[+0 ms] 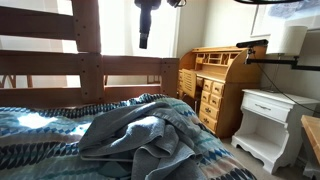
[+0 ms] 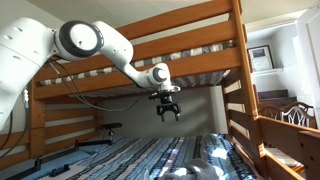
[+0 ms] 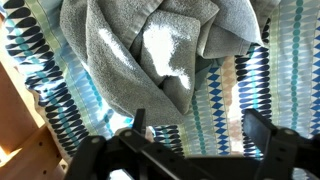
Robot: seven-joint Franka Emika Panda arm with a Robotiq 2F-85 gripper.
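A crumpled grey-blue cloth, like a towel (image 1: 145,138), lies in folds on the patterned bedspread (image 1: 40,150). From above, in the wrist view, the same towel (image 3: 165,50) fills the upper middle, its folds spread toward the top edge. My gripper is open, its dark fingers apart at the bottom of that view with only bedspread and a towel corner seen beyond. In exterior view 2 the gripper (image 2: 167,112) hangs well above the bed, clear of the towel (image 2: 195,170). Only a dark part of the arm shows at the top of exterior view 1.
Wooden bunk rails (image 1: 50,97) border the bed, and an upper bunk (image 2: 190,45) spans above the arm. Beyond the bed stand a wooden roll-top desk (image 1: 215,85) and a white nightstand (image 1: 268,125). Flat bedspread surrounds the towel.
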